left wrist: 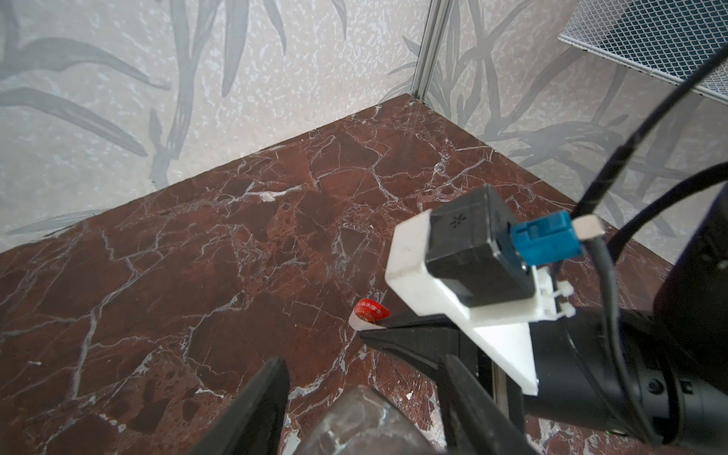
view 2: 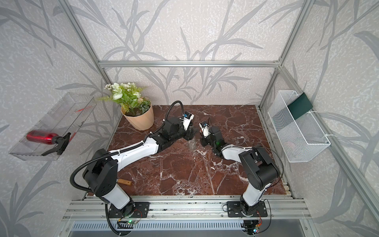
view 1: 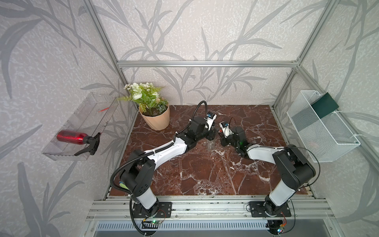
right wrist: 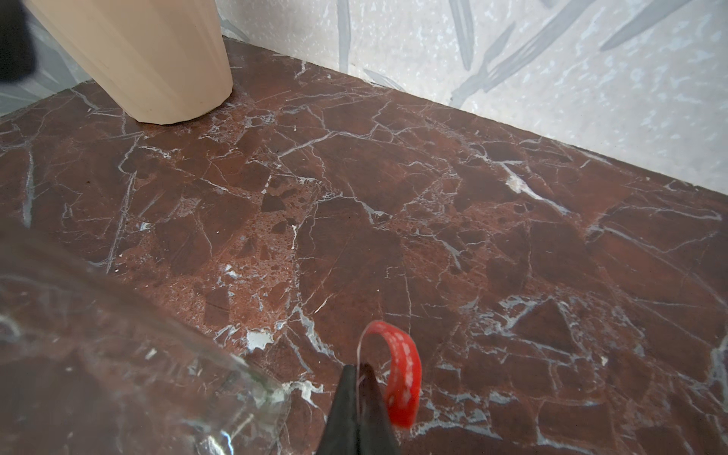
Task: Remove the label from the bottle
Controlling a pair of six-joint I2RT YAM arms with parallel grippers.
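A clear, empty-looking bottle (left wrist: 362, 424) stands on the marble table with my left gripper around its top. The fingers (left wrist: 258, 405) are on both sides of the bottle, open with narrow gaps showing; the lower contact is cut off by the frame. My right gripper is shut on a red strip of label (right wrist: 404, 371), which curls up beyond the fingertips. In the right wrist view the transparent bottle wall (right wrist: 136, 356) appears at lower left, apart from the strip. The visible part of the bottle shows no red label.
A flower pot (view 2: 140, 118) stands at the back left. On the left wall hangs a clear bin (view 1: 90, 114) with a red bottle; a white mesh basket (view 1: 321, 126) hangs at right. The front and back right of the table are open.
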